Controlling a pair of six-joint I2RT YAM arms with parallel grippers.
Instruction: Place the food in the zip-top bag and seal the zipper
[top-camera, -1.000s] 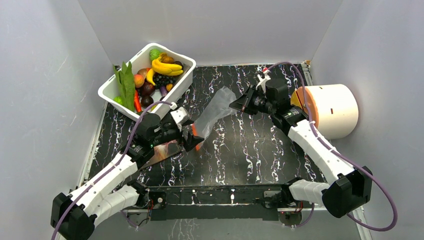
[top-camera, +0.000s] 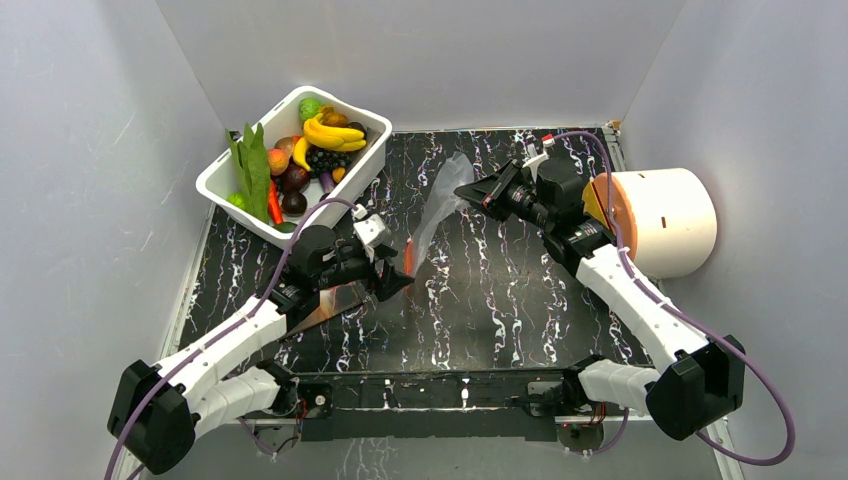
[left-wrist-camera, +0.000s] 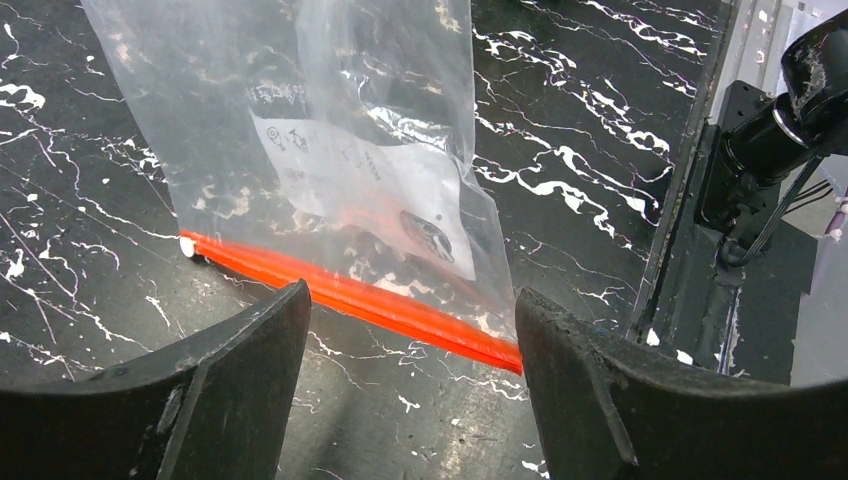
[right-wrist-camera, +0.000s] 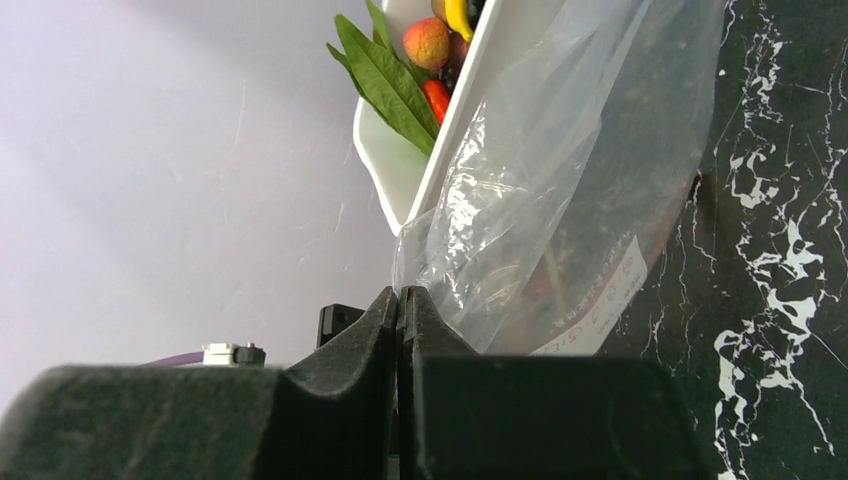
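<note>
A clear zip bag (top-camera: 442, 205) with an orange zipper hangs from my right gripper (top-camera: 470, 195), whose fingers are closed on the bag's edge in the right wrist view. The bag slants down toward my left gripper (top-camera: 398, 268), and its zipper end is at the lower left. My left gripper stands open, the zipper just beyond and between its fingertips in the left wrist view; whether it touches cannot be told. Food fills a white bin (top-camera: 208, 185) at the back left: bananas (top-camera: 335, 135), leafy greens (top-camera: 255, 175), a red pepper (right-wrist-camera: 436, 100) and several fruits.
A large cream cylinder (top-camera: 660, 225) stands at the right edge. A flat board (top-camera: 330, 310) lies partly under my left arm. The middle and front right of the dark marble table (top-camera: 500, 310) are clear. Grey walls enclose the back and sides.
The bag's zipper end has swung right and the bag hangs more steeply. My left gripper has moved slightly right. My right gripper has shifted slightly, still on the bag.
</note>
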